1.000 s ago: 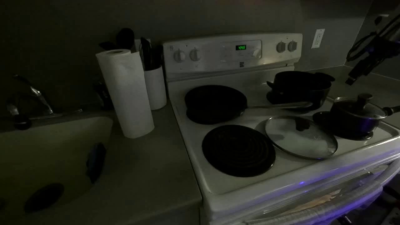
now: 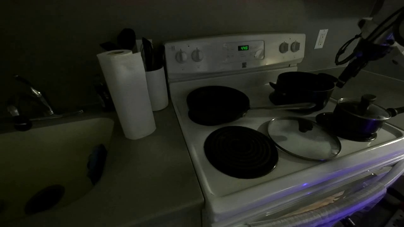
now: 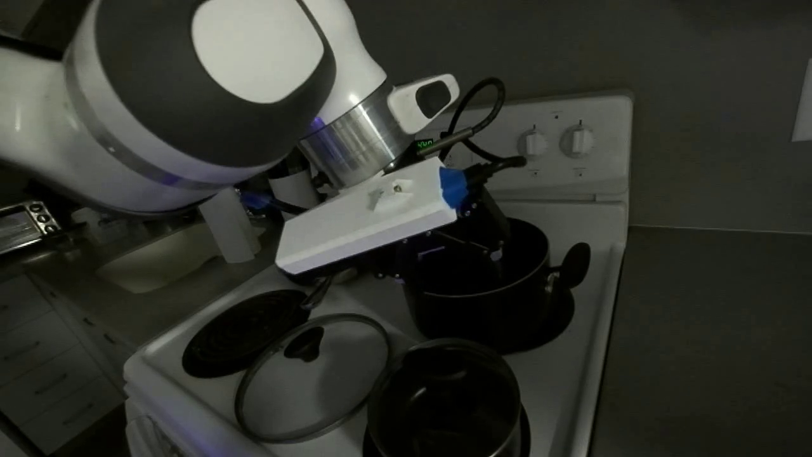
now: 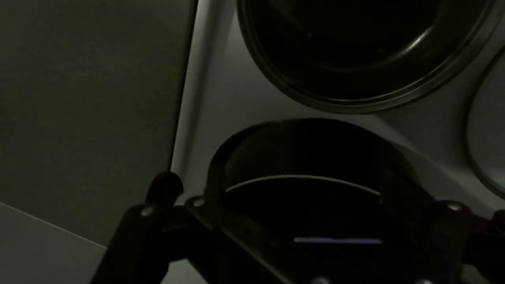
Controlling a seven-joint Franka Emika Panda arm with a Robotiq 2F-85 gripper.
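The scene is dim. My gripper is open, its dark fingers spread wide at the bottom of the wrist view with no object visibly held between them. Beyond and below them appears the black two-handled pot (image 4: 307, 146), uncovered, on the back right of the stove. From the side, the gripper (image 2: 341, 82) hangs just above and right of that pot (image 2: 303, 89). A loose glass lid (image 2: 306, 140) with a black handle lies on the stovetop in front. The front right burner carries a small saucepan (image 2: 358, 118) with a knobbed glass lid on it.
A frying pan (image 2: 217, 104) sits back left, its handle stretching toward the pot. Paper towels (image 2: 130, 94), a utensil holder (image 2: 157, 89) and the sink (image 2: 49, 151) are farther left. Right of the stove, the counter (image 3: 708, 335) is clear.
In exterior view 1 my gripper has shifted left, closer to the black pot. The cookware and lids have not moved.
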